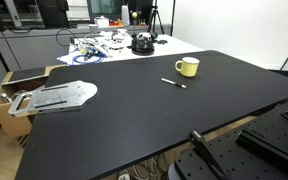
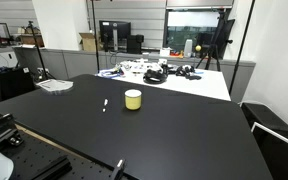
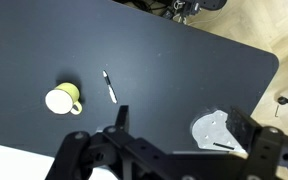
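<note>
A yellow mug [image 1: 187,67] with a pale inside stands upright on the black table [image 1: 134,125]. Close by lies a thin marker [image 1: 173,83], pale with dark parts. From above in the wrist view, the mug [image 3: 60,99] is at the left, its handle towards the lower right, and the marker [image 3: 110,87] lies to its right. My gripper is above the table with its two fingers spread wide apart. It is open and a flat silvery piece on the table below shows between them, near the right finger. Neither mug nor marker is between the fingers. The exterior views do not show the fingertips.
A flat silvery plate-like piece [image 1: 63,97] lies at the table's left end in exterior view 1. Cables and gear clutter a white surface [image 1: 104,47] behind the table. Much of the black tabletop is bare. An open cardboard box [image 1: 12,122] is beyond its left edge.
</note>
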